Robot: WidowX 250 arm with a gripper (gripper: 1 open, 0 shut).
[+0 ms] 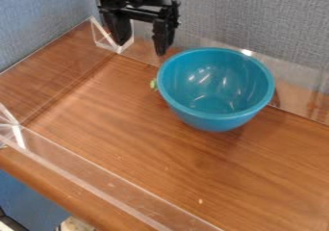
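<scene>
My black gripper (139, 33) hangs at the top, near the back wall, with its two fingers apart and open. A large teal bowl (215, 95) sits on the wooden surface to the right, below and right of the gripper. A small light-green object (154, 85) peeks out at the bowl's left side, mostly hidden by it, too small to identify.
The wooden floor (115, 148) is clear in the middle and front. Transparent low walls edge it at front left and back, with grey padded walls (276, 18) behind and at the left.
</scene>
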